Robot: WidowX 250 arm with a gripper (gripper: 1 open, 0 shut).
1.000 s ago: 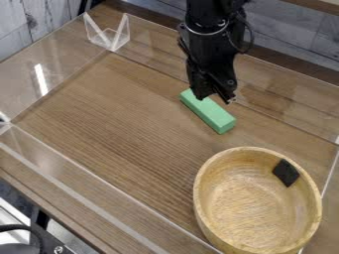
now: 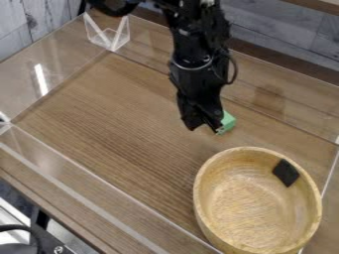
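Note:
The black robot arm reaches down from the top middle to my gripper (image 2: 201, 123), low over the table. It looks shut, and nothing shows between its fingers. A green block (image 2: 225, 122) lies on the table just behind and right of the fingers, largely hidden by them; whether they touch it I cannot tell.
A large tan round bowl (image 2: 252, 218) with a black patch on its rim fills the lower right. A small clear object (image 2: 106, 30) stands at the upper left. The wooden table (image 2: 93, 129) is clear at left and middle.
My gripper has come down toward the front of the table, in front of the green block, now covering much of it.

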